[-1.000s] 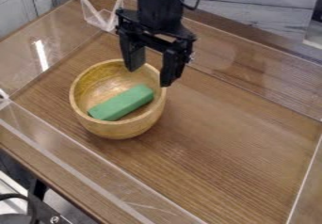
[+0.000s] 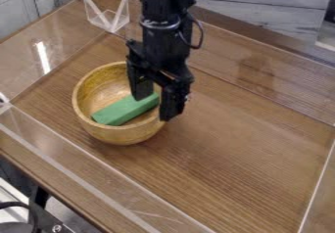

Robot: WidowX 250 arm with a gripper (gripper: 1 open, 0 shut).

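The black gripper (image 2: pixel 155 88) hangs over a round tan bowl (image 2: pixel 105 127), its two dark fingers apart above the bowl's upper and right part. A green oblong block (image 2: pixel 120 113) lies inside the bowl, just left of and below the fingers. Nothing shows held between the fingers.
The wooden table (image 2: pixel 236 159) is bare to the right and in front of the bowl. A pale edge runs along the left and right sides of the table. A dark cable (image 2: pixel 20 208) shows at the lower left.
The gripper has come lower and forward over the bowl, and its arm now stands more upright in view. The bowl and green block look unmoved.
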